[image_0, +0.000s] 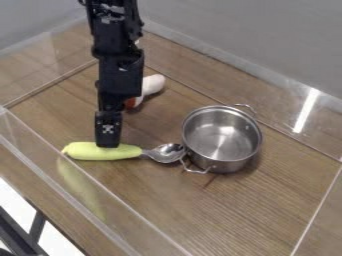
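Observation:
My black gripper (110, 135) hangs low over a spoon with a thick pale-yellow handle (94, 151), its tips at the handle's upper side; whether they touch it I cannot tell. The spoon's metal bowl (166, 152) points right, beside a steel pot (221, 139) with two wire handles. A white and orange object (150, 87) lies behind the gripper, partly hidden by it. The gap between the fingers is hard to make out from this view.
The wooden floor (227, 210) is clear at the front right and back. Clear walls (281, 90) border the area at the back, left and front edges.

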